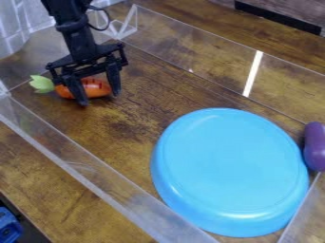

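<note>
An orange toy carrot (70,89) with pale green leaves lies on the wooden floor of a clear-walled bin at the upper left. My black gripper (89,87) is down over it, fingers around the carrot's body; whether they press on it I cannot tell. A large blue round lid or plate (229,171) lies at the lower right.
A purple object (314,147), perhaps an eggplant, is at the right edge by the bin wall. A blue item (8,228) sits outside at the lower left. The middle of the wooden floor (172,90) is clear.
</note>
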